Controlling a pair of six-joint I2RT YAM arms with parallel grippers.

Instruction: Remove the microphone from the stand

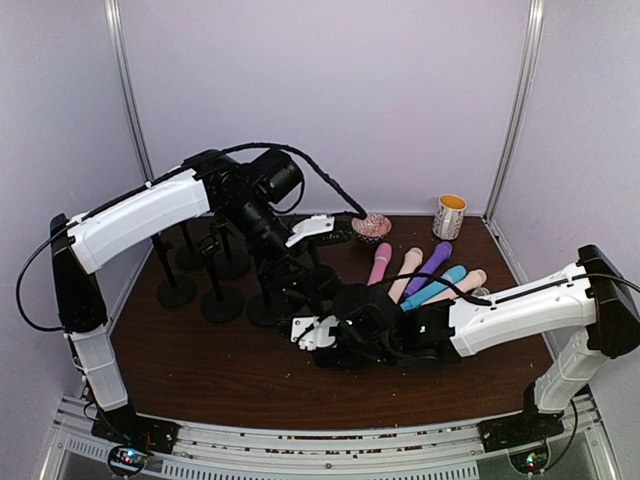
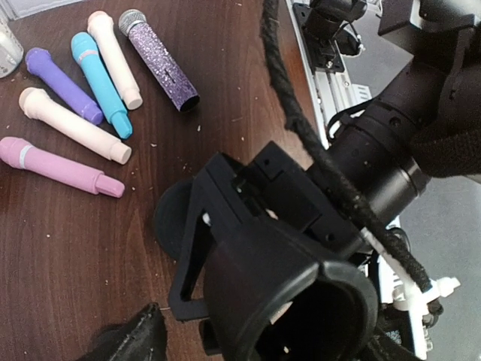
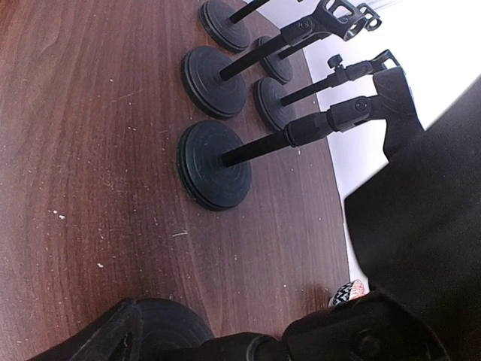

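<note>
A black microphone stand is at the middle front, its empty-looking cradle large in the left wrist view and its round base below. My left gripper is at the cradle from above, partly open; whether it touches is unclear. My right gripper is low at the same stand, largely hidden by the arms. Loose microphones lie at the right: pink, cream, blue, purple, glittery.
Several other black stands stand at the left. A mug and a bowl are at the back. The front of the dark tabletop is otherwise clear.
</note>
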